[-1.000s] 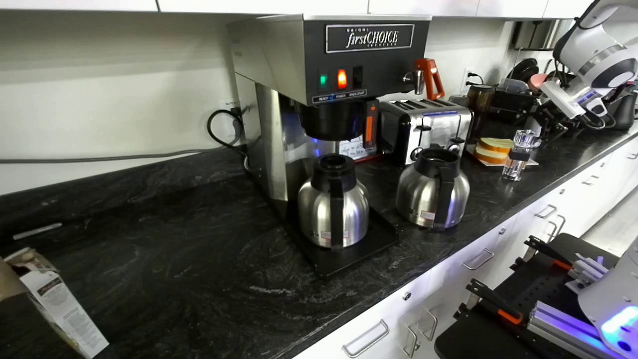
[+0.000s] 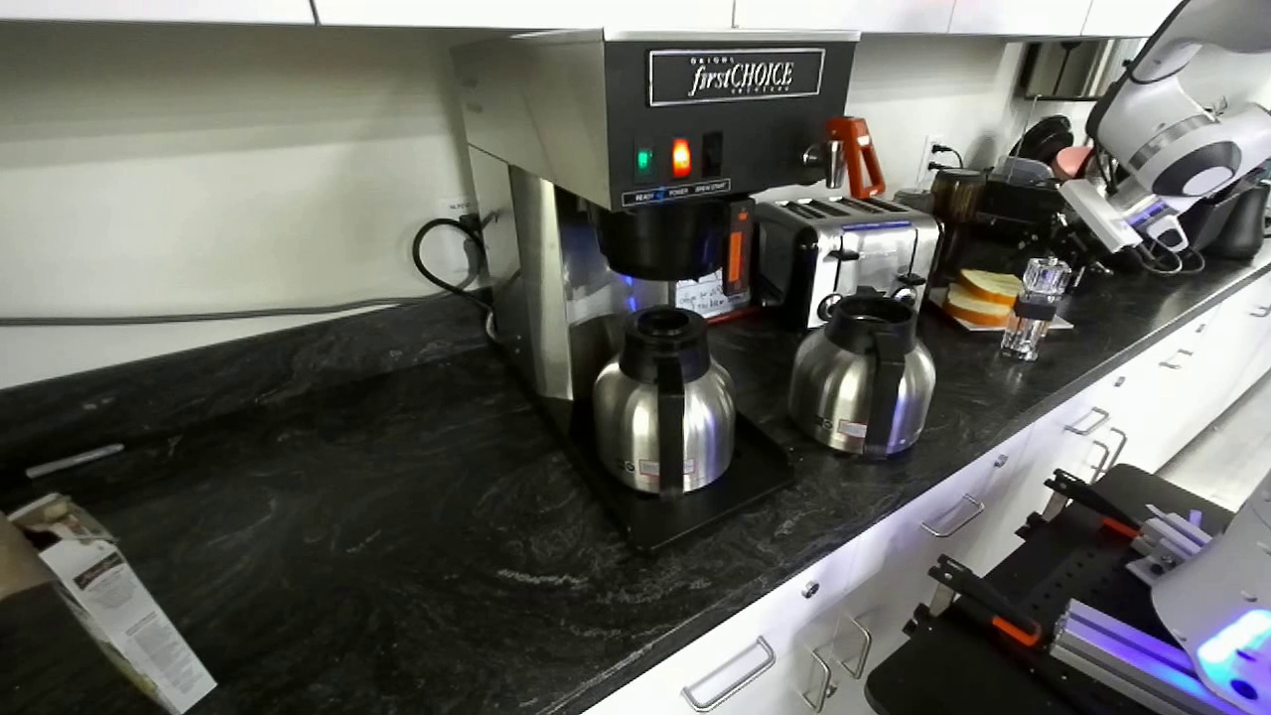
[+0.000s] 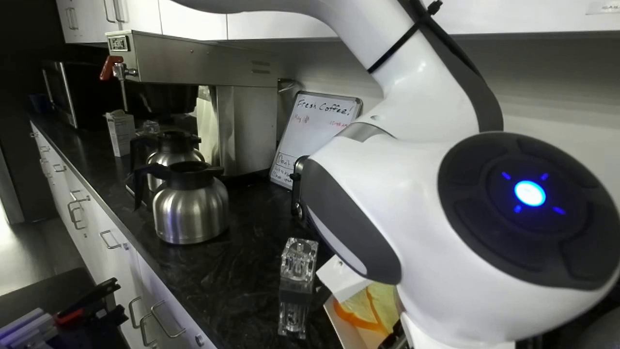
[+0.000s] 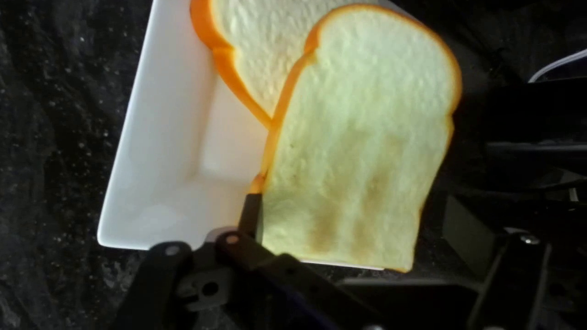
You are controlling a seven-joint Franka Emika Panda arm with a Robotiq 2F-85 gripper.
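Two slices of bread lie on a white square plate (image 4: 159, 181), partly overlapping. The upper slice (image 4: 363, 121) has an orange crust and faint brown stripes; behind it the other slice (image 4: 258, 44) is partly covered. My gripper stands open over the lower end of the upper slice. One fingertip (image 4: 251, 215) is at that slice's left edge, the other off to its right; whether the left one touches cannot be told. In exterior view 1 the bread (image 2: 983, 298) sits just left of the arm; in exterior view 2 the arm partly hides it.
A clear grinder (image 3: 297, 288) stands close beside the plate. Two steel carafes, one near (image 2: 864, 375) and one under the coffee maker (image 2: 667, 405), are farther along the counter. A four-slot toaster (image 2: 852, 250) stands behind the nearer carafe. Dark items crowd the plate's right side.
The arm's wrist has shifted a little left and down in exterior view 1, toward the plate. Bread, grinder and carafes look unmoved.
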